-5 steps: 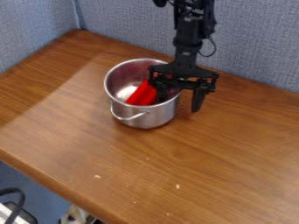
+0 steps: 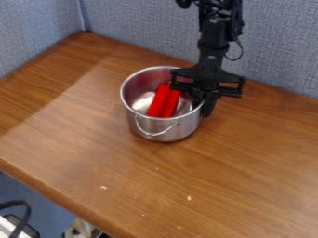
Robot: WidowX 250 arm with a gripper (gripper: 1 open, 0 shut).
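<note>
A steel pot with a wire handle stands on the wooden table. Inside it lies a red object, reaching up toward the back. The black gripper is at the pot's right rim, its lower part partly over and against that side. Its fingertips are dark and hard to make out, so I cannot see whether anything is between them.
The right and front of the table are clear, as is the left. A blue-grey padded wall runs behind. Cables and a small device sit off the table at the lower left.
The pot has shifted a little to the right from its place about a second ago, and the gripper has moved slightly right with it.
</note>
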